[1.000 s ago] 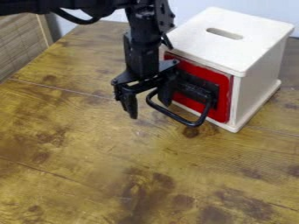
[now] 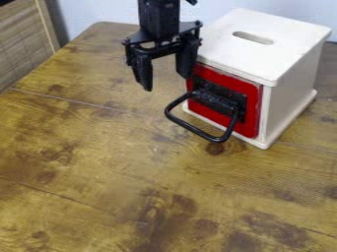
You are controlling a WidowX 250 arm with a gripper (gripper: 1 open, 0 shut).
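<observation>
My black gripper (image 2: 164,69) hangs at the upper middle with its two fingers spread and nothing visible between them, just left of a white box (image 2: 270,49) with a slot in its top. The box's red front (image 2: 246,123) carries a dark opening and a black U-shaped handle (image 2: 198,132), which sticks out low toward the viewer, below my gripper.
Bare wooden tabletop (image 2: 118,187) fills the left and front. A light wooden panel (image 2: 19,59) stands at the upper left edge.
My gripper has risen from beside the handle to higher up, in front of the box's upper part. The box and handle look unchanged.
</observation>
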